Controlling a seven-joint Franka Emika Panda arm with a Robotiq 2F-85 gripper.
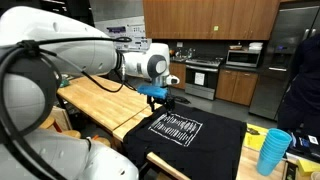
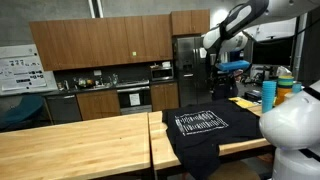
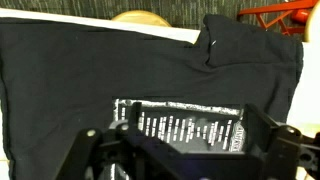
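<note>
A black cloth, seemingly a shirt (image 1: 185,135), lies spread over the table with a block of white print (image 3: 185,125) on it. In exterior view 2 the same shirt (image 2: 195,152) hangs down over the near table edge. The wrist view shows one corner of the shirt (image 3: 245,42) folded over at the top right, with some creases. My gripper is open above the printed area, nothing between its fingers. From the side, the gripper (image 1: 160,103) appears held clear of the cloth.
A stack of blue cups (image 1: 272,152) stands at the table's right side, near yellow items (image 1: 255,136). Bare wooden tabletop (image 2: 75,145) stretches away on the other side. A round wooden stool seat (image 3: 142,17) and a red frame (image 3: 275,14) show beyond the edge.
</note>
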